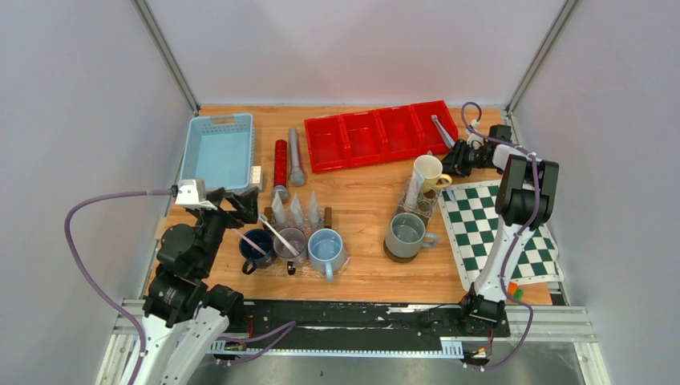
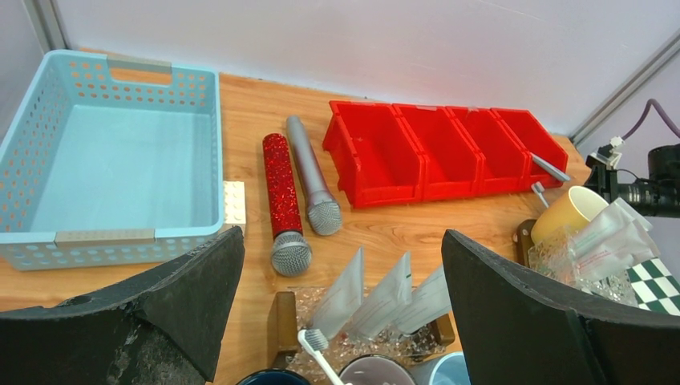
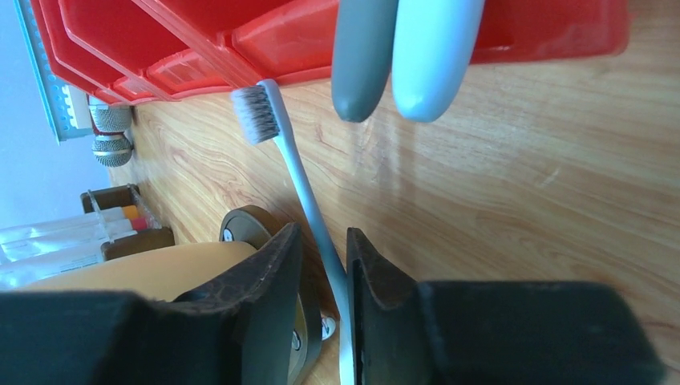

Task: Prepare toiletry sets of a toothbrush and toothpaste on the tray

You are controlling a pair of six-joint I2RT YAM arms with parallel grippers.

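Note:
A light blue toothbrush (image 3: 306,188) lies on the wood beside the red tray (image 1: 377,136), bristles toward the tray. My right gripper is low over its handle, fingers part open around it; whether they touch it is unclear. Toothbrush handles (image 3: 435,56) lie in the tray's right compartment. My left gripper stands open above the left rack, empty between its fingers. Pale tubes (image 2: 385,301) stand in that rack, behind mugs (image 1: 325,257) holding toothbrushes. More tubes (image 1: 415,188) are in the right rack, near a yellow mug (image 1: 429,167).
A blue basket (image 1: 218,152) and two microphones (image 1: 295,156) occupy the back left. A grey mug (image 1: 405,237) sits beside a checkerboard (image 1: 497,233) at the right. The middle of the table is clear.

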